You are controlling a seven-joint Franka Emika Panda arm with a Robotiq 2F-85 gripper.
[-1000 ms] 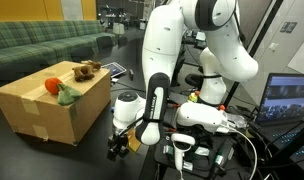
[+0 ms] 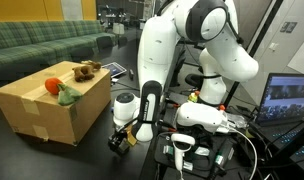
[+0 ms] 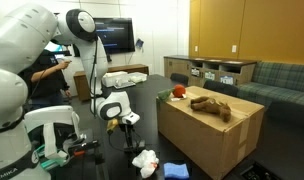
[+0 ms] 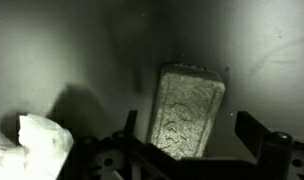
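Note:
In the wrist view a grey, rounded rectangular block (image 4: 186,112) lies flat on the dark table, its long side running between my fingers. My gripper is open above it, one finger (image 4: 126,137) to the left and the other (image 4: 254,132) to the right, with dark table showing between each finger and the block. From outside, the gripper (image 2: 119,142) hangs low over the table near the cardboard box, and the block is hard to make out there.
A crumpled white thing (image 3: 145,162) and a blue sponge-like piece (image 3: 178,171) lie close by on the table. The cardboard box (image 3: 207,135) stands beside the arm, with a red ball (image 3: 179,91) and a brown plush toy (image 3: 211,107) on top.
The arm's lower part and gripper have shifted slightly in the exterior view. The box and the things on it have stayed put.

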